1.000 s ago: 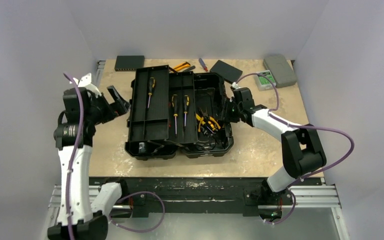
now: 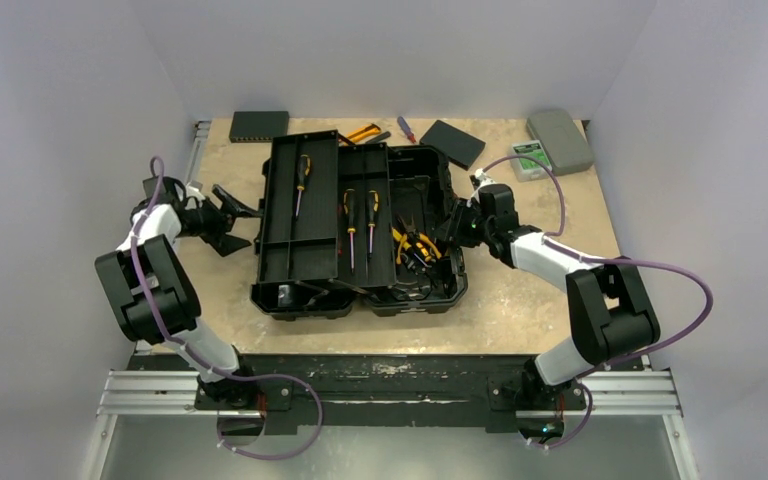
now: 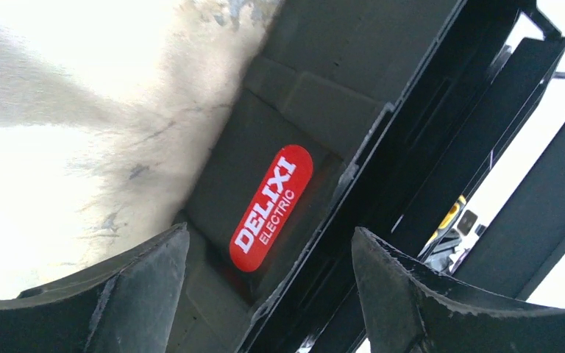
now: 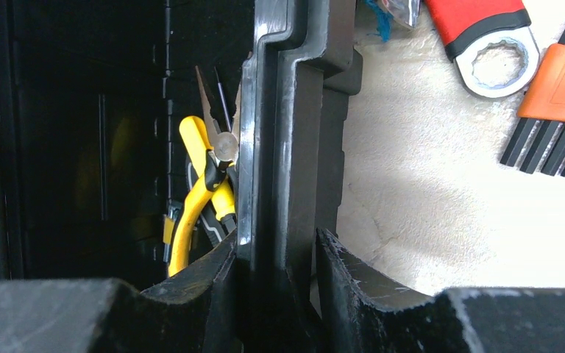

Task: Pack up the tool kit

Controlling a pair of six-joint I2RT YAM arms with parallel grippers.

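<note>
The black tool box (image 2: 447, 165) stands unfolded mid-table. Its raised left tray (image 2: 280, 230) holds one screwdriver (image 2: 303, 172); the tray beside it (image 2: 382, 265) holds two more. Yellow-handled pliers (image 4: 222, 145) lie in the deep compartment on the right. My right gripper (image 2: 457, 225) is shut on the box's right wall (image 4: 298, 147), one finger either side. Off the left side, my left gripper (image 2: 244, 223) has its fingers apart with nothing held. Its wrist view shows the box's outer wall with a red DELIXI label (image 3: 271, 209) beyond the fingertips.
Along the back edge lie a black flat device (image 2: 259, 126), orange-handled tools (image 2: 363, 133), a screwdriver (image 2: 406, 128), a dark flat case (image 2: 452, 143), a clear box with green contents (image 2: 531, 160) and a grey case (image 2: 560, 142). The front right tabletop is clear.
My left arm has lowered toward the table at the box's left side, its fingers now turned toward the wall. The right gripper has stayed on the right wall; the box has not moved.
</note>
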